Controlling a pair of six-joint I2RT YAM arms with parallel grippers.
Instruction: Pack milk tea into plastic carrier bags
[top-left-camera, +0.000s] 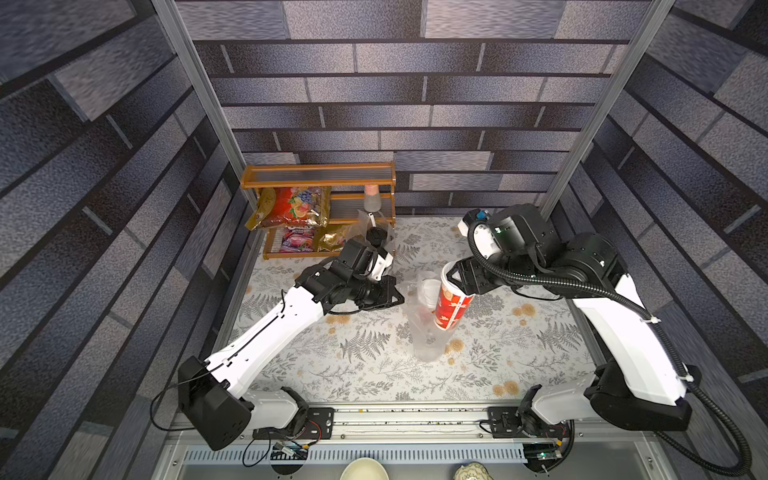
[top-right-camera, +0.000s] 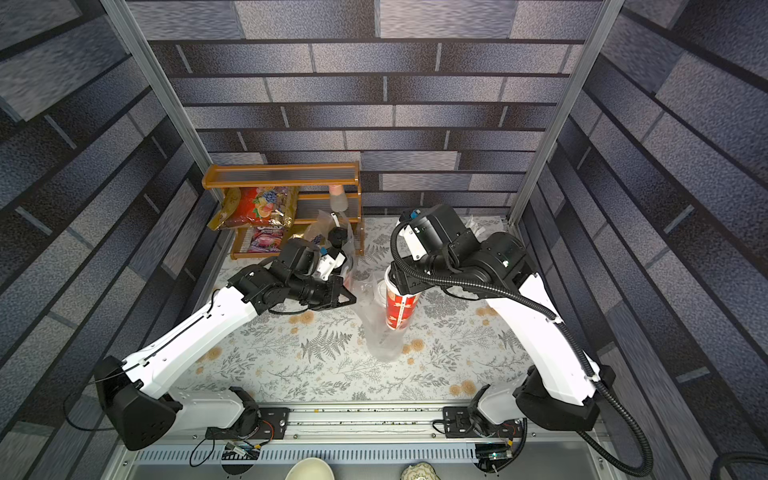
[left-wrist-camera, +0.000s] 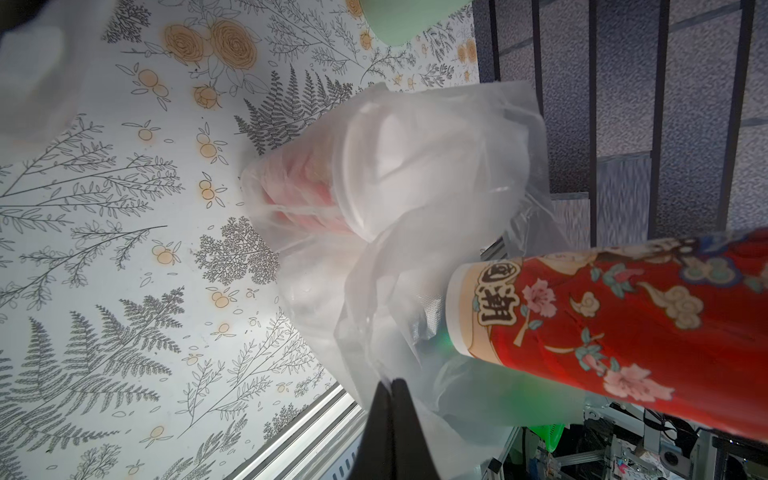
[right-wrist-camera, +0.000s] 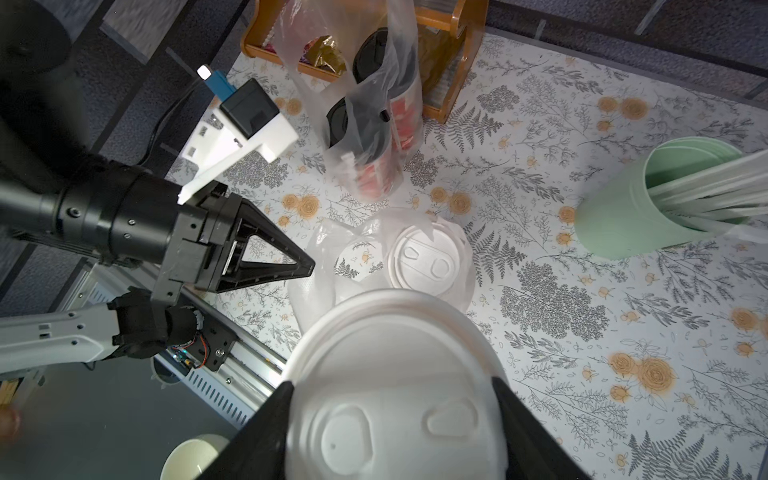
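My right gripper is shut on a red milk tea cup (top-left-camera: 454, 302) with a white lid, held upright-ish over a translucent plastic bag (top-left-camera: 424, 340). In the left wrist view the cup's base is at the bag's open folds, beside another lidded cup inside the bag. My left gripper is shut at the bag's edge, a thin bit of plastic at its tips. Behind, two dark-lidded cups stand in another bag (right-wrist-camera: 360, 172).
A wooden rack (top-left-camera: 316, 168) with snack packets stands at the back left. A green container (right-wrist-camera: 616, 208) with straws stands to the right. Bowls lie beyond the front rail. The table's right side is mostly clear.
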